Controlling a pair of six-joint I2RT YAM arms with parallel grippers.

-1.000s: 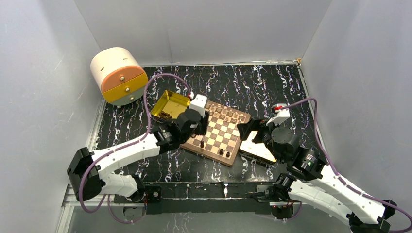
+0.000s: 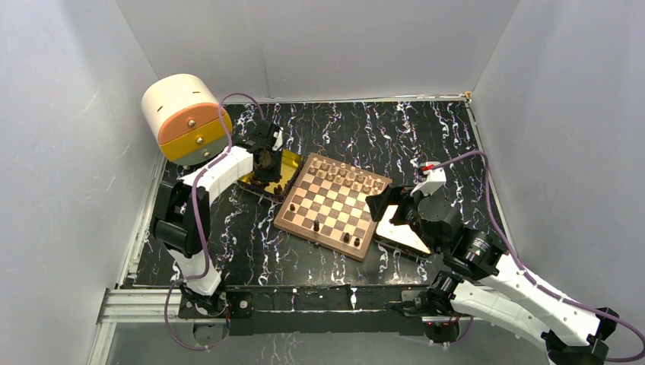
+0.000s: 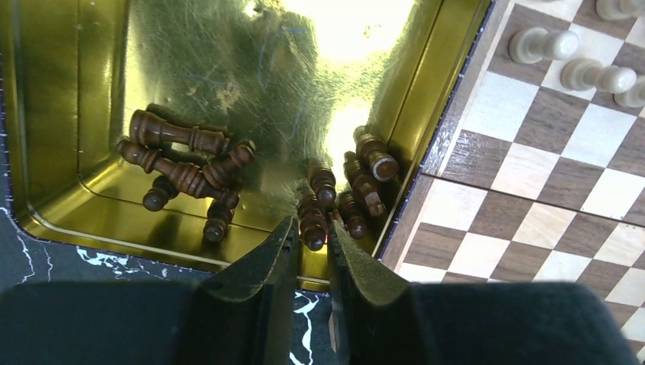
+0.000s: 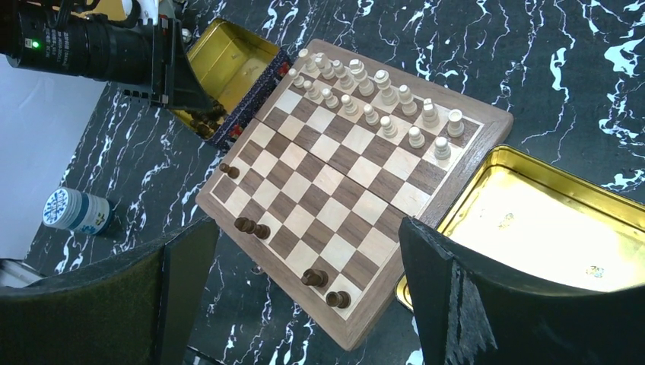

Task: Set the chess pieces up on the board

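The chessboard (image 4: 354,327) has its light pieces (image 4: 370,115) lined up in two rows along the far side. On the near side stand a few dark pieces (image 4: 252,226), spread apart. Several more dark pieces (image 3: 179,171) lie loose in the gold tray (image 3: 84,182) left of the board. Over this tray's near edge is my left gripper, its fingers part open, with a dark piece (image 3: 312,224) showing beyond the gap; I cannot tell if the fingers touch it. My right gripper stands wide open above the board's near right side, nothing between its fingers.
To the right of the board lies a second gold tray (image 4: 525,171), empty as far as it shows. A drawer cabinet (image 2: 192,122) stands at the back left. A small white-and-blue jar (image 4: 77,211) is left of the board. The marble behind the board is clear.
My left gripper has moved from above the board leftward and back to the gold tray, its arm shifting since. The right arm moved slightly left.
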